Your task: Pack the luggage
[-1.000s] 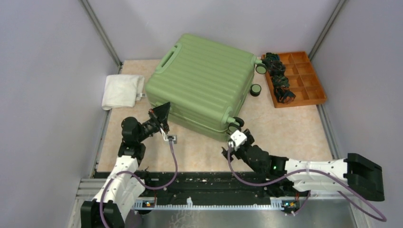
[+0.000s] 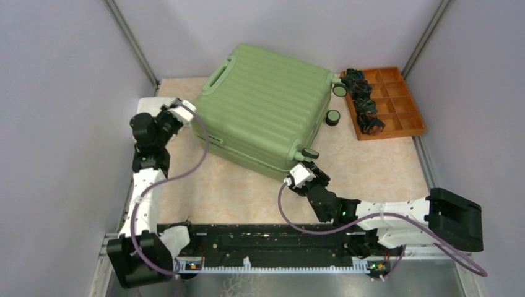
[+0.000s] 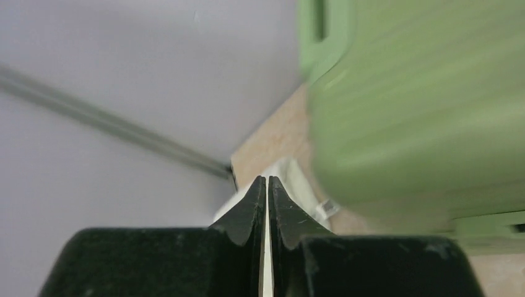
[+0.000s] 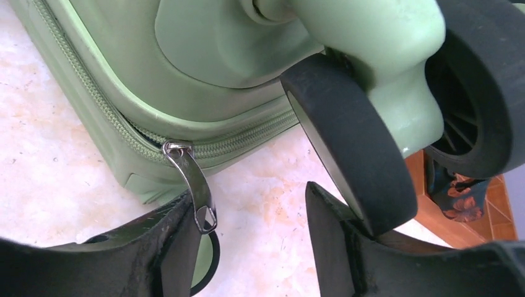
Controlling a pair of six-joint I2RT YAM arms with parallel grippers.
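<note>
A green suitcase (image 2: pixel 260 105) lies flat, filling the centre of the table. My left gripper is shut with nothing visible between its fingers, raised by the suitcase's left end over a white folded towel (image 3: pixel 291 185). My right gripper stands part open at the suitcase's near right corner. In the right wrist view, a metal zipper pull (image 4: pixel 192 179) hangs beside its left finger and a black-rimmed wheel (image 4: pixel 347 136) is by its right finger; whether they touch is unclear.
An orange compartment tray (image 2: pixel 396 111) with dark folded items stands at the back right. Bare table (image 2: pixel 384 173) shows right of the suitcase and along the front. Walls border both sides and the back.
My left gripper has swung back and left from the suitcase's front side to above the towel, blurred in motion.
</note>
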